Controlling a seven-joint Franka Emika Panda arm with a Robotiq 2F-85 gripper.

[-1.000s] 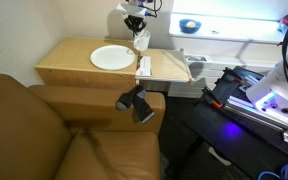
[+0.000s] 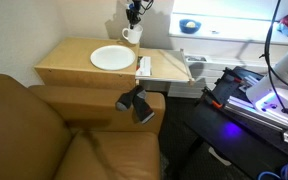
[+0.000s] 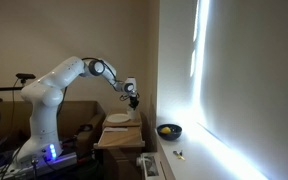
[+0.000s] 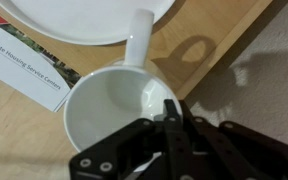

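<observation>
A white mug (image 2: pixel 132 35) is at the back of the wooden surface, just behind the white plate (image 2: pixel 113 57). My gripper (image 2: pixel 134 17) comes down on it from above. In the wrist view I look into the empty mug (image 4: pixel 106 112), its handle pointing up toward the plate (image 4: pixel 89 12). There the gripper is shut on the mug's rim, the fingertips at its right side. A shadow of the handle falls on the wood beside it; whether the base touches the surface I cannot tell. In exterior view 2 the gripper (image 3: pixel 132 99) is small beside the wall.
A printed card (image 4: pixel 22 62) lies beside the mug. A blue bowl (image 2: pixel 189 26) stands on the sill to the right. Dark cloth (image 2: pixel 135 103) drapes over the brown sofa (image 2: pixel 109 155). Bare wood (image 2: pixel 169 67) shows right of the plate.
The mug has moved left and back in exterior view 1, held by my gripper. Tilted a second ago, it now looks closer to upright. The plate has stayed in place.
</observation>
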